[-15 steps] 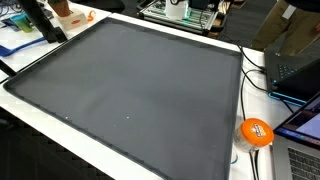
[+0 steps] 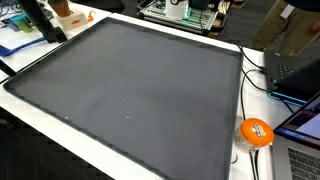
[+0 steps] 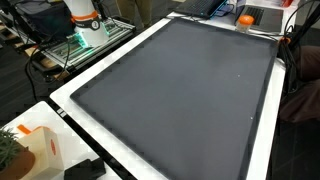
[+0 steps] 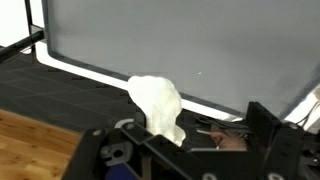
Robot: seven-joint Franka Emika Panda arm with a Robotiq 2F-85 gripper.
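Note:
In the wrist view my gripper is open, with its dark fingers [image 4: 265, 125] spread wide. A white, soft-looking thing [image 4: 157, 100] shows by the left finger, partly hidden by it; whether they touch I cannot tell. The grey board [image 2: 135, 85] with its white border lies bare. Its near edge runs across the wrist view, beyond my fingers. Neither exterior view shows the gripper clearly; the white robot base [image 3: 85, 25] stands beyond the board's left side in exterior view 2.
An orange-topped container [image 2: 254, 133] stands on the white border beside a cable, near a laptop [image 2: 297, 160]. Past another corner are a terracotta pot [image 3: 15, 158] and a wooden block [image 3: 42, 150]. The board's whole surface is free.

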